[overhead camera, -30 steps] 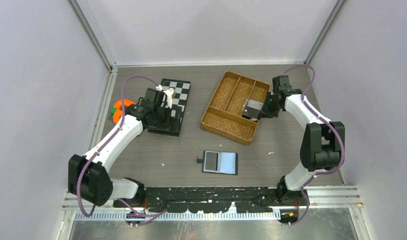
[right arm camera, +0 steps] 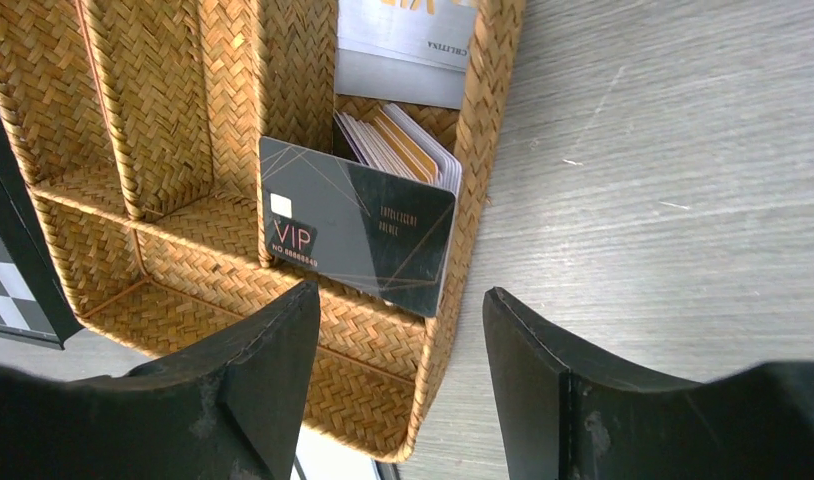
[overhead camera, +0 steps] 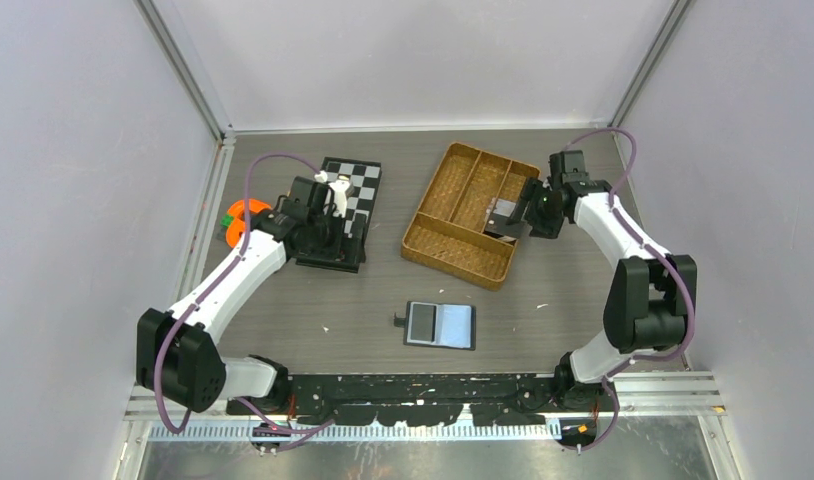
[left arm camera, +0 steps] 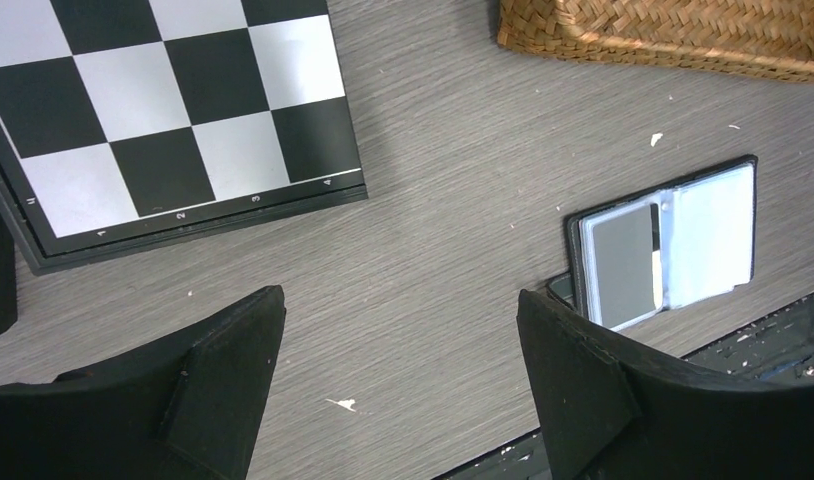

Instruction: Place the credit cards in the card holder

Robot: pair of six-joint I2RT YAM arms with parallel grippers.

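A black VIP card (right arm camera: pixel 358 225) lies tilted across the right compartment of the woven basket (right arm camera: pixel 445 370), over a row of upright cards (right arm camera: pixel 393 140) with white and yellow edges. My right gripper stands open at the basket's right side, nothing between its fingers. The card holder (overhead camera: pixel 439 325) lies unfolded on the table in front of the basket, one half grey, the other pale blue. Over the chessboard's near end is my left gripper, open and empty, with the holder to its right in the left wrist view.
The chessboard (overhead camera: pixel 363 185) stands at the left, an orange object (overhead camera: pixel 235 232) beside it. White cards or papers (right arm camera: pixel 403 40) lie farther back in the basket's right compartment. Bare table surrounds the card holder and extends right of the basket.
The right arm has shifted slightly to the right, and its gripper's fingers have spread apart beside the basket. The left arm, basket and card holder have stayed put.
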